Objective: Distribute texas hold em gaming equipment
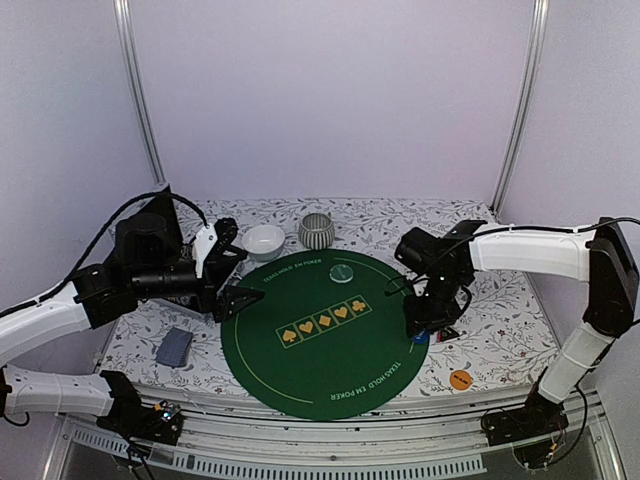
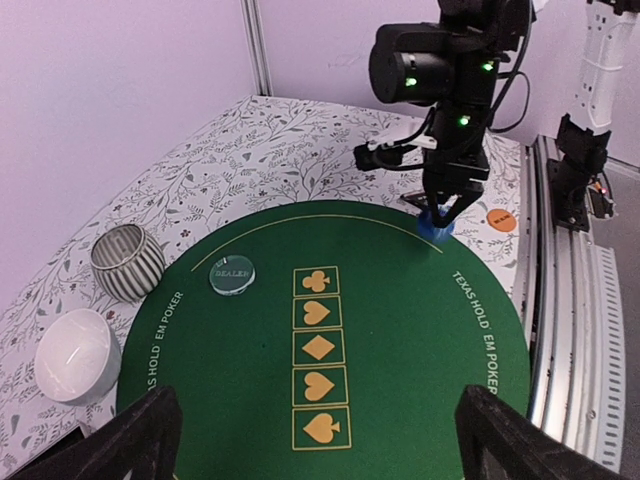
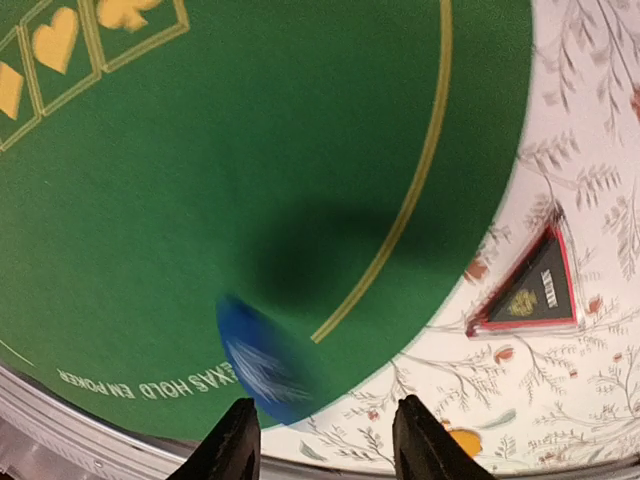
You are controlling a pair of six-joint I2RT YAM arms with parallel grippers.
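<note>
On the green poker mat [image 1: 310, 365], a clear dealer disc [image 2: 232, 274] lies near the printed card row. My right gripper is over the mat's right front edge, its fingers [image 3: 425, 435] apart. A blurred blue disc [image 3: 262, 365] appears tilted by the tip of one finger and does not span the gap; whether it touches that finger or the mat I cannot tell. A black triangular marker [image 3: 530, 290] with a red edge and an orange disc [image 1: 461, 380] lie on the floral cloth to the right. Over the mat's left side, my left gripper stands open and empty.
Behind the mat are a white bowl [image 1: 263, 241] and a striped cup [image 1: 316, 231]. A blue-grey card deck [image 1: 174, 347] sits at the left, near a dark case [image 1: 180, 215] partly hidden by the left arm. The mat's middle is clear.
</note>
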